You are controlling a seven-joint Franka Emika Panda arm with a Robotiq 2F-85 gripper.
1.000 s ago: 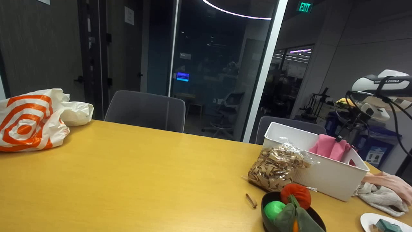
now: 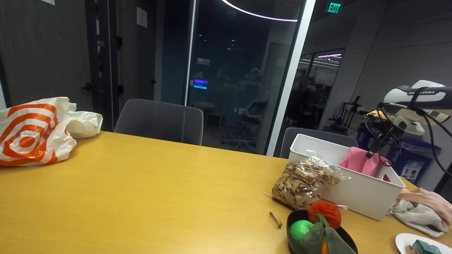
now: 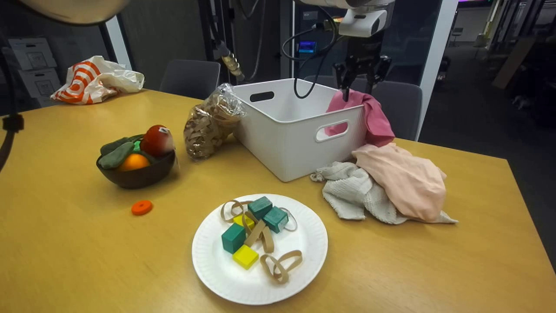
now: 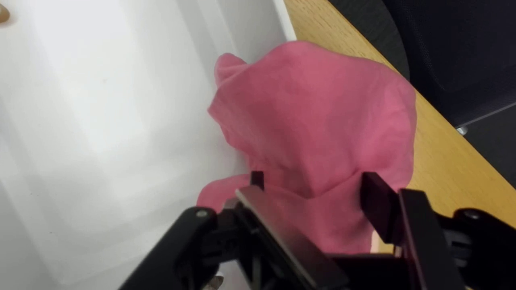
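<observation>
A pink cloth (image 4: pixel 314 121) is draped over a corner of the white bin (image 3: pixel 292 138), part inside it and part hanging outside. My gripper is over the cloth, its fingers apart, with pink fabric visible in the space between them. In exterior view 2 the gripper (image 3: pixel 357 93) reaches down to the cloth (image 3: pixel 372 117) at the bin's far right corner. Whether the fingertips touch the fabric is hard to tell. Only one dark fingertip shows clearly against the cloth (image 2: pixel 360 161) in exterior view 1.
Peach and grey cloths (image 3: pixel 404 180) lie beside the bin. A bag of tan rubber bands leans on its other side. Nearby are a dark bowl of toy produce (image 3: pixel 136 177) and a white plate (image 3: pixel 208 266) with blocks and bands. The left tabletop (image 2: pixel 169 190) is largely clear.
The arm and gripper have come down slightly toward the pink cloth. The bin and the other table objects have stayed put.
</observation>
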